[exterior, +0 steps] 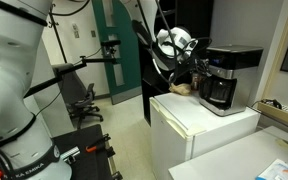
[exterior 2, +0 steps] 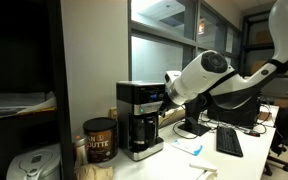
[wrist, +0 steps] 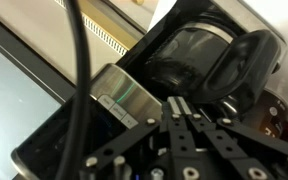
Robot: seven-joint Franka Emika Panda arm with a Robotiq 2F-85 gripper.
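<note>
A black and silver coffee maker [exterior: 231, 60] stands upright on the white cabinet, its glass carafe [wrist: 189, 55] seated in it. My gripper is shut, nothing showing between its fingers. In the wrist view its tips overlap the lower edge of the silver button panel [wrist: 126, 97], with the black carafe handle [wrist: 242, 68] just beyond. Contact with the machine cannot be made out. The second exterior view has the coffee maker [exterior 2: 144, 97] with the arm reaching in from its right; the fingertips are hard to make out there.
A dark canister [exterior 2: 100, 141] stands close beside the machine. A black cable [wrist: 79, 80] crosses the wrist view. The front of the white cabinet top [exterior: 219, 122] is clear. A keyboard [exterior 2: 227, 140] lies on the desk behind the arm.
</note>
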